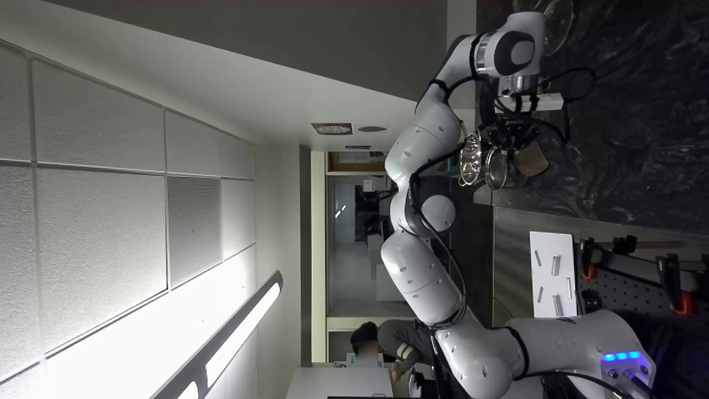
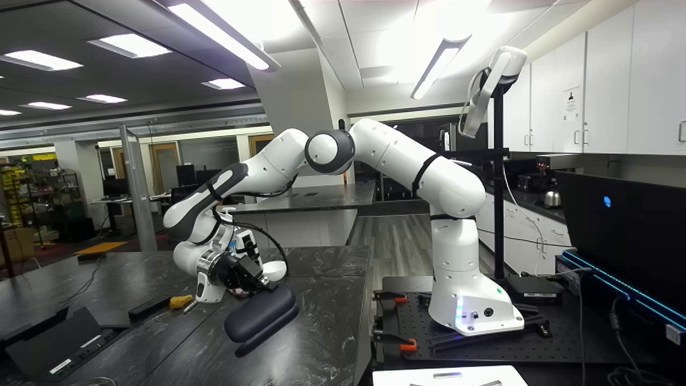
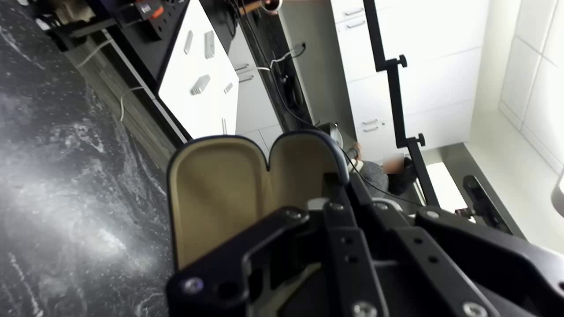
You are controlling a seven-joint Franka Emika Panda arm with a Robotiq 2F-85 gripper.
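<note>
A glasses case (image 3: 217,195), dark outside and tan inside, is held spread open in my gripper in the wrist view. The gripper is shut on one edge of it, and part of that edge is hidden behind the black fingers. In exterior view 2 the dark outside of the case (image 2: 260,313) hangs from the gripper (image 2: 262,285), apparently above the dark counter. Exterior view 1 shows the tan inside of the case (image 1: 531,159) beside the gripper (image 1: 512,147).
Near the gripper stand a shiny colander (image 1: 470,159) and a pot (image 1: 495,168), partly overlapped by it in exterior view 1. A glass lid (image 1: 559,23) lies beyond the arm. The marble counter (image 1: 625,153) has wide bare room. A white board (image 1: 541,292) sits near the base.
</note>
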